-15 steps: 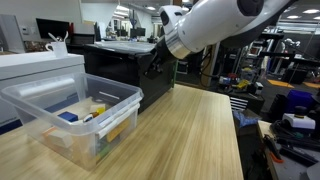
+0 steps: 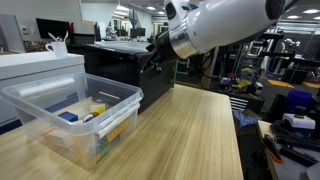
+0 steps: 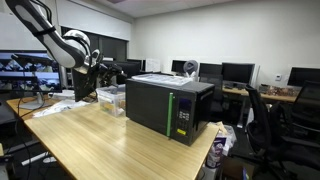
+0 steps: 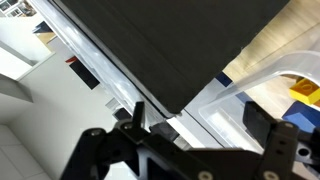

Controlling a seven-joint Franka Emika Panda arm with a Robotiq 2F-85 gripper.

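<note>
My gripper stands open in the wrist view, its two dark fingers wide apart with nothing seen between them. In the first exterior view it is a dark shape against the black microwave (image 2: 120, 66), hard to make out, above and to the right of a clear plastic bin (image 2: 95, 150). Inside the bin lie a blue block (image 2: 68, 117) and some yellow pieces. From the wrist, a blue piece (image 4: 303, 116) and a yellow piece (image 4: 304, 91) show through the bin's side.
Much of the wooden table (image 2: 190, 140) in front of the microwave is bare. The microwave (image 3: 150, 106), with a green handle strip, stands beside the bin (image 3: 112, 98). A white mug of pens (image 2: 57, 47) sits behind.
The white arm has shifted slightly towards the right and upward in the first exterior view. The bin and its contents stay where they were.
</note>
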